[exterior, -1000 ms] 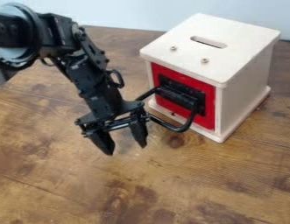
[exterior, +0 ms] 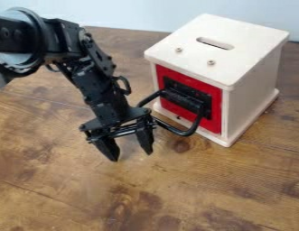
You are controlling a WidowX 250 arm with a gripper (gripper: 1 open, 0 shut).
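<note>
The black arm reaches in from the upper left, its gripper point(exterior: 126, 143) pointing down just above the wooden table, left of a pale wooden box point(exterior: 245, 86). The two fingers stand apart with nothing visible between them. The box has a slot in its flat top and a red front panel point(exterior: 176, 75) carrying a black mechanism point(exterior: 188, 101), with a black bar or tube looping out toward the gripper. Whether that loop belongs to the box or touches the arm is hard to tell.
The wooden table point(exterior: 163, 194) is clear in front of the box and at the lower left. A pale wall runs behind the table.
</note>
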